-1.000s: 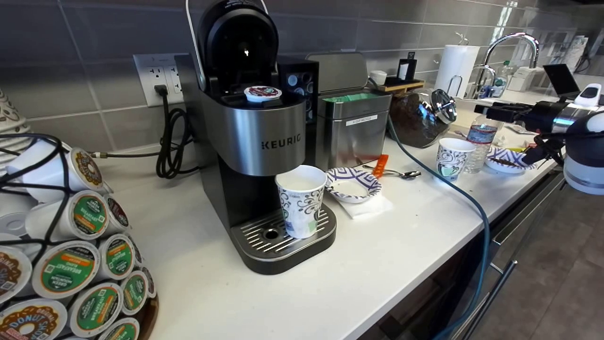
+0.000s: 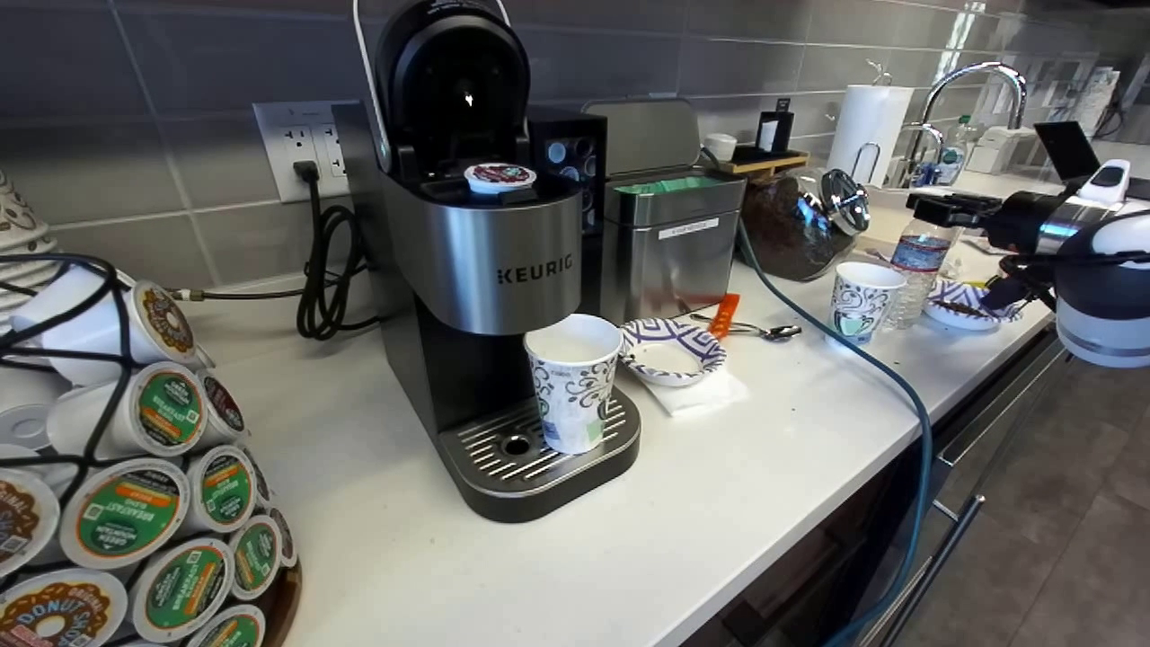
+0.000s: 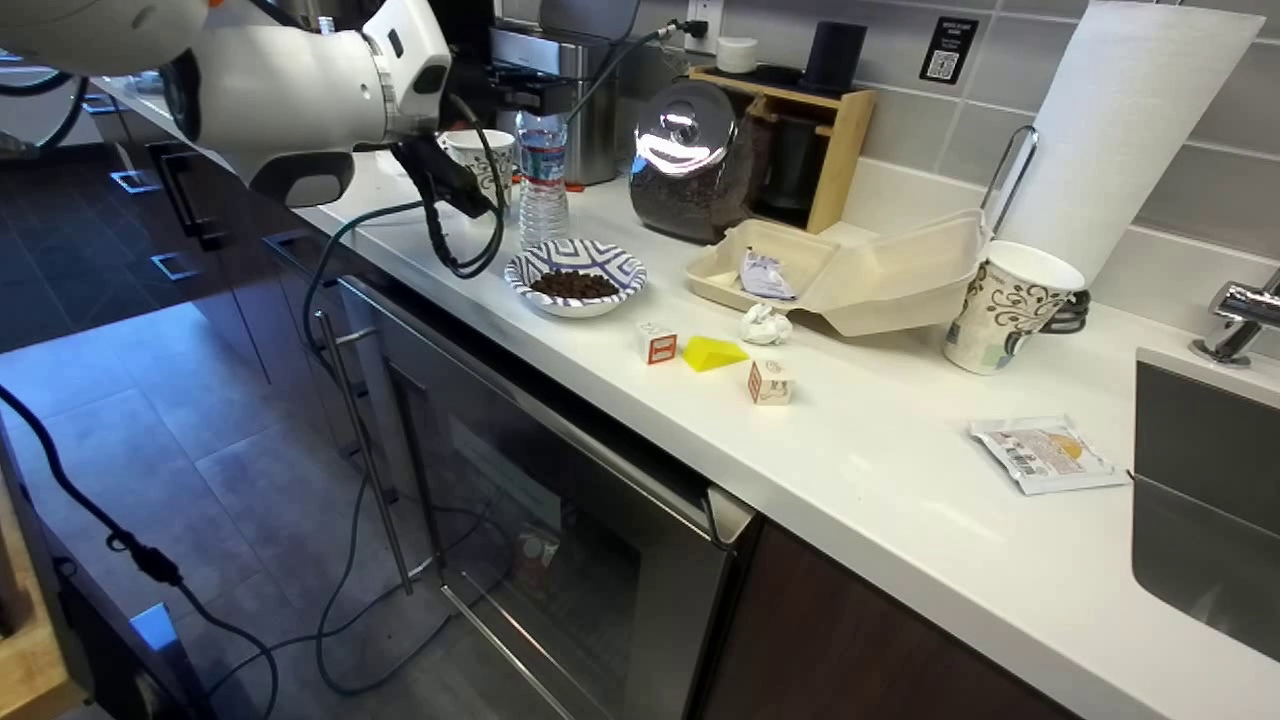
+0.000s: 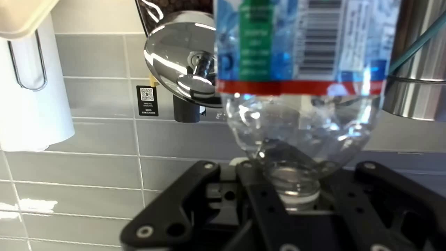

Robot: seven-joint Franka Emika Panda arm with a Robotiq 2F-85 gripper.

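A clear water bottle (image 3: 543,162) with a blue label stands upright on the counter, or very close to its surface. My gripper (image 2: 946,208) comes in level from the right in exterior view 1, at the bottle's top. In the wrist view the black fingers (image 4: 267,209) are shut on the neck, one on each side, and the bottle's body (image 4: 299,121) fills the upper part. The black gripper hides the bottle's cap in both exterior views.
A paper cup (image 2: 865,302) is right beside the bottle, and a patterned bowl (image 3: 576,301) of dark pieces sits close by. A coffee machine (image 2: 464,259) holds another cup. A blue cable (image 2: 916,399) drapes over the counter edge. Counter between coffee machine and edge is clear.
The gripper and arm have shifted slightly in exterior view 1, and the bottle has moved a little to the right with them. The cups and bowls look unmoved.
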